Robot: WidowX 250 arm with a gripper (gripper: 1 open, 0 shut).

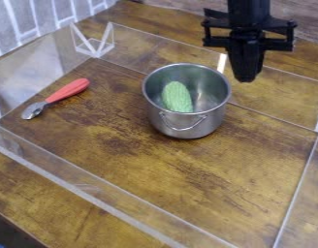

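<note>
A steel pot [196, 120] with a wire handle stands on the wooden table, and a green ridged vegetable [177, 95] lies inside it. My black gripper [246, 70] hangs above and behind the pot at the upper right, apart from it. It appears shut, with nothing visible between its fingers. A red-handled utensil [69, 91] with a metal head lies on the left.
Clear plastic walls [115, 205] border the work area on the left, front and right. The wooden table [233, 184] is bare in front of and to the right of the pot.
</note>
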